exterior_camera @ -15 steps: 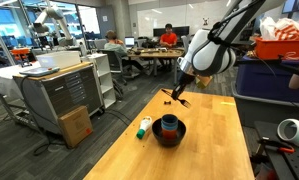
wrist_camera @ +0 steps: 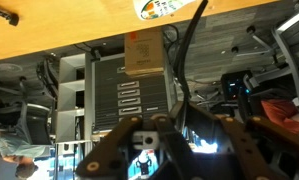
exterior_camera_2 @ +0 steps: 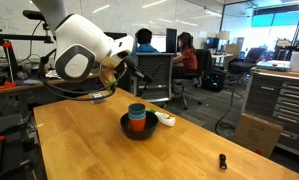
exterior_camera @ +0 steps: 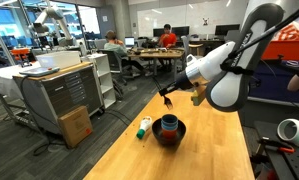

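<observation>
My gripper (exterior_camera: 173, 84) is shut on a thin black utensil, above and slightly behind the dark bowl (exterior_camera: 170, 143). In the wrist view the black utensil (wrist_camera: 181, 62) runs as a slim curved strip away from the fingers; its exact kind is hard to tell. Inside the bowl (exterior_camera_2: 139, 133) stand stacked cups, a blue cup (exterior_camera_2: 137, 109) above a reddish cup (exterior_camera_2: 137, 125). A white bottle with a green part (exterior_camera_2: 166, 119) lies on the table beside the bowl.
The wooden table (exterior_camera: 114, 160) is clear in front of the bowl. A small dark object (exterior_camera_2: 222, 161) lies near one table edge. A brown box (exterior_camera_2: 257, 134) and drawer cabinets (exterior_camera: 74, 90) stand beyond the table. People sit at desks behind.
My arm has swung from the back right of the table toward the bowl, bringing the black utensil along. Bowl, cups and bottle have stayed in place.
</observation>
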